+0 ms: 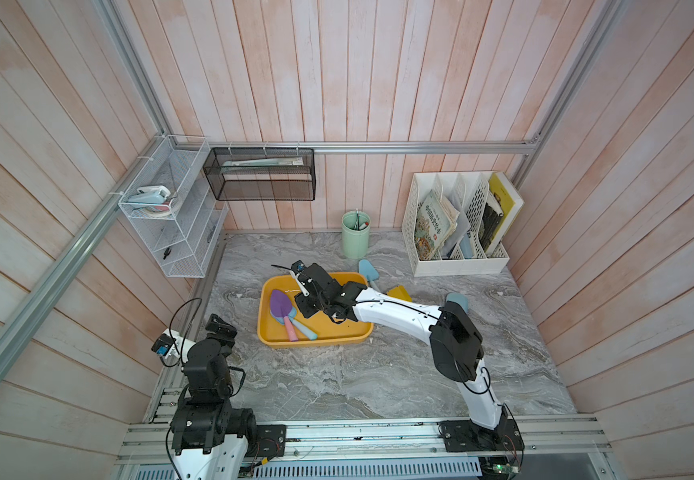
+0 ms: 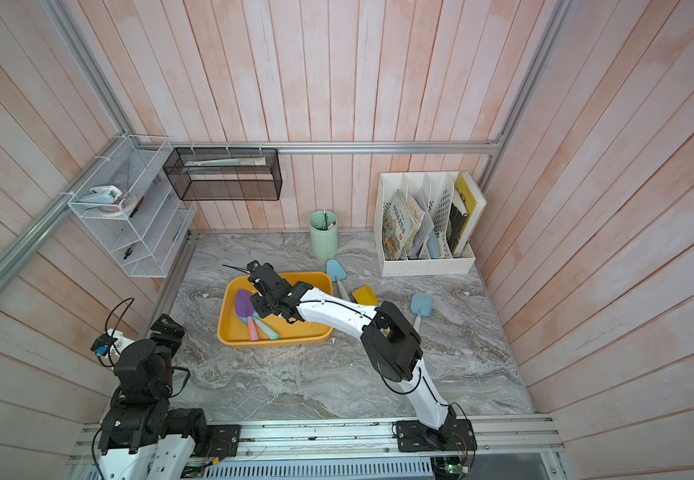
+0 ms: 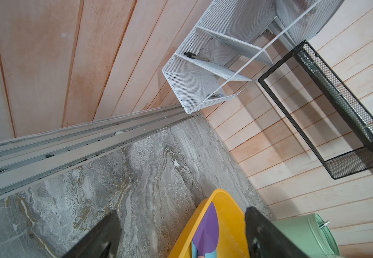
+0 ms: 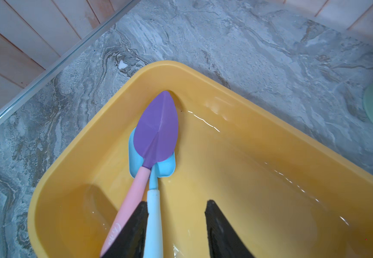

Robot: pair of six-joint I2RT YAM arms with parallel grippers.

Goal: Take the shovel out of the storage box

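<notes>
The yellow storage box holds two shovels: a purple shovel with a pink handle, lying across a blue shovel with a pale blue handle. My right gripper hangs over the box, its fingers part open and nothing between them; in the right wrist view they are just beside the two handles. My left gripper is at the left edge of the counter, outside the box, with its blurred fingers apart and empty.
Behind the box stand a green canister and a white divider with books. Blue shovels and a yellow item lie on the right. A wire shelf hangs at left; the front counter is clear.
</notes>
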